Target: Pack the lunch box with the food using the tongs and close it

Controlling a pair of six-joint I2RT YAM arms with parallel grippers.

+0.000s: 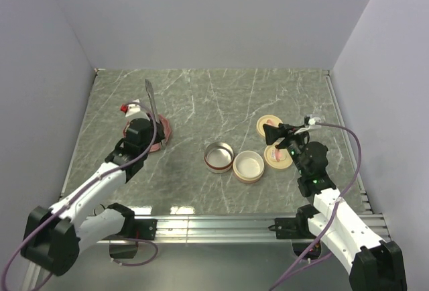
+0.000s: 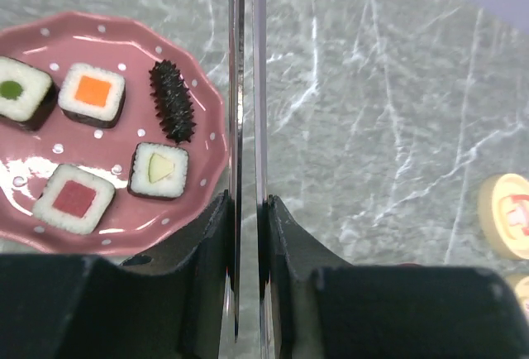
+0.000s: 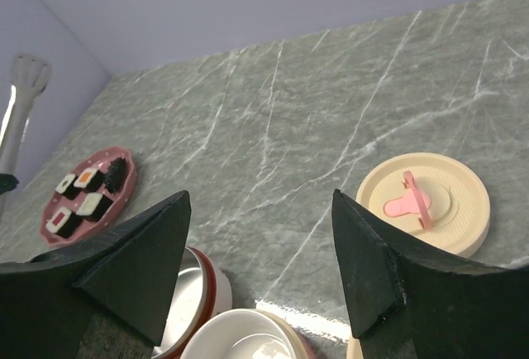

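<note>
My left gripper (image 1: 155, 130) is shut on long silver tongs (image 1: 149, 95), held raised over the pink plate (image 2: 41, 144). On that plate lie several sushi pieces (image 2: 91, 90) and a dark spiky piece (image 2: 170, 98). A steel round container (image 1: 218, 147) and a white bowl (image 1: 248, 163) stand near the front centre. Two cream lids with pink latches (image 3: 461, 210) lie to the right. My right gripper (image 1: 271, 137) hangs open above the lids, empty between its fingers in the right wrist view.
The back and middle of the marble table (image 1: 201, 96) are clear. Walls bound it at the back and sides, and a metal rail (image 1: 208, 224) runs along the front.
</note>
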